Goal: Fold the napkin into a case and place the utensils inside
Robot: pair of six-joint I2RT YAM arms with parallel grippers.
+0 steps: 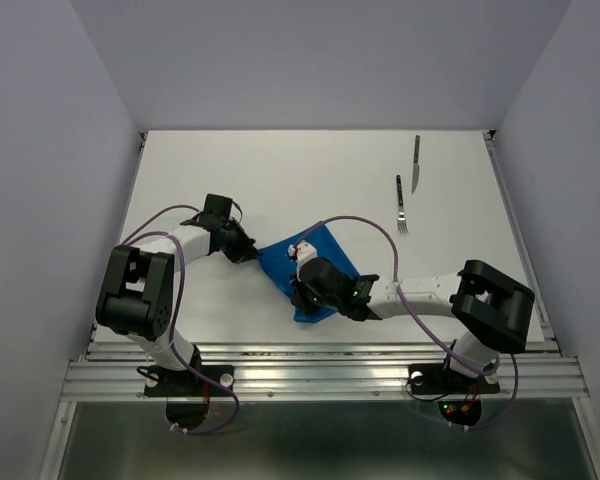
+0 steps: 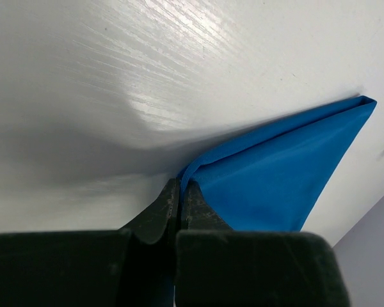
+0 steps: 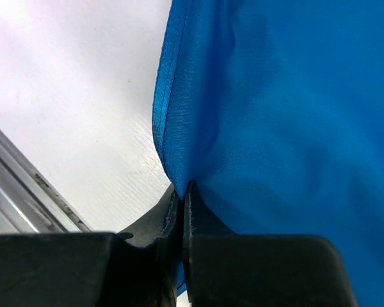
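The blue napkin [image 1: 328,254] lies folded near the front middle of the table, partly hidden under my right arm. My left gripper [image 1: 255,256] is shut on its left corner; in the left wrist view the cloth [image 2: 262,179] runs from between the fingertips toward the upper right. Along another edge my right gripper [image 1: 298,302] is shut on the cloth, and a hemmed border [image 3: 173,115] rises from its fingertips in the right wrist view. Well to the right of the napkin, a fork [image 1: 401,206] and a knife [image 1: 416,164] lie apart from each other.
White table surface [image 1: 270,170] is bare behind the napkin. A metal rail [image 1: 310,365] runs along the front edge, and grey walls stand at the back and sides.
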